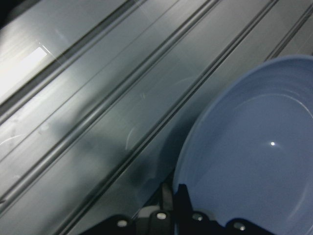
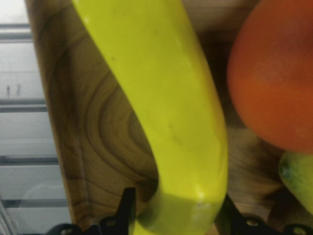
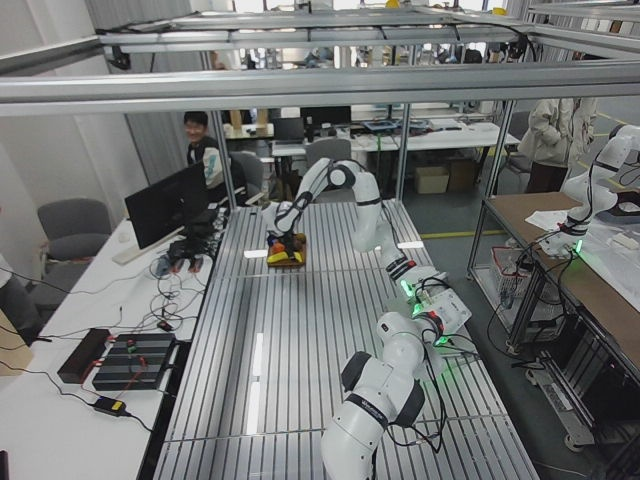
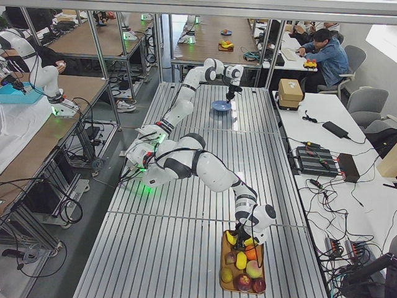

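A blue plate (image 4: 222, 105) sits at the far end of the slatted table in the camera right view. My left gripper is at its rim, dark fingertips close together; whether the rim is between them is unclear. A wooden tray (image 4: 226, 279) of fruit lies at the other end, with a banana, an orange and others. My right gripper is low over it, its fingers either side of a yellow banana (image 2: 166, 107); I cannot tell if they grip it. A red-orange fruit (image 2: 274, 68) lies beside the banana.
The table's middle (image 3: 280, 340) is clear apart from the arm bases along one side. Side desks hold a monitor (image 3: 160, 205), power units and cables. Other robot arms stand on neighbouring tables.
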